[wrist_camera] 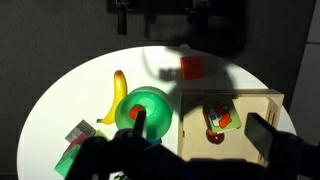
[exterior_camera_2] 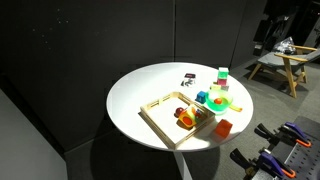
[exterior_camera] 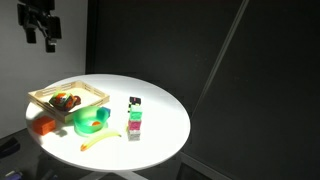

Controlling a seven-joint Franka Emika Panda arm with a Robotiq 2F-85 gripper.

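Note:
High above the table's left side in exterior view 1, my gripper (exterior_camera: 40,41) hangs with its fingers wide apart. The wrist view looks down past this open gripper, and nothing is between its fingers. Below lies a shallow wooden tray (wrist_camera: 183,110) holding a colourful item (wrist_camera: 222,115) and a dark red round one. Beside the tray stands a green bowl (wrist_camera: 155,99) with a red thing (wrist_camera: 138,112) inside. A banana (wrist_camera: 112,97) curves along the bowl's other side. One orange-red block (wrist_camera: 192,67) sits near the table edge.
A stack of coloured blocks (exterior_camera: 135,124) stands upright on the white round table (exterior_camera: 165,118). Close to the bowl is a blue cube (exterior_camera_2: 201,97). Farther off lies a small black-and-white object (exterior_camera_2: 188,79). In exterior view 2, the table's left side is clear.

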